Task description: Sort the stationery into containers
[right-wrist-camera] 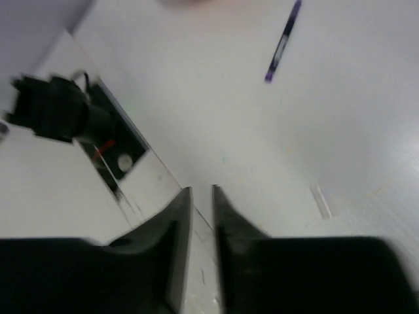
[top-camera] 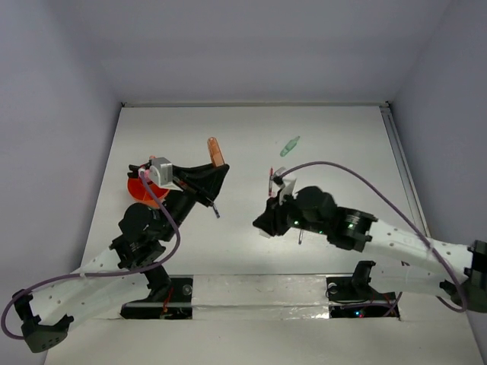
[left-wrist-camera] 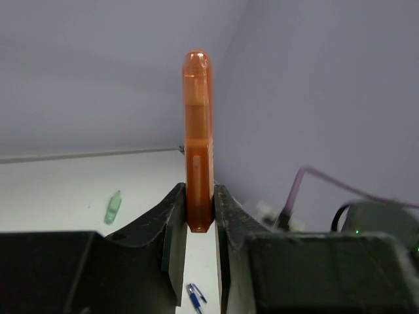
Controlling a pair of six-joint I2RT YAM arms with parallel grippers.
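Observation:
An orange stick-like item (left-wrist-camera: 198, 131) stands upright in my left gripper, which is shut on it; in the top view it is raised at centre-left. Behind the left arm, the orange container (top-camera: 141, 190) is partly hidden. My right gripper is blurred and looks part open, low over the centre-right table; I see nothing clearly held. A green item (top-camera: 290, 146) lies at the back, a red pen (top-camera: 271, 181) near centre, and a dark purple pen (right-wrist-camera: 283, 40) shows in the right wrist view. A small clear piece (right-wrist-camera: 322, 199) lies near it.
The white table (top-camera: 342, 137) is clear at the back right and back left. Walls enclose it on three sides, with a metal rail (top-camera: 251, 104) along the back edge. The arms take up much of the front.

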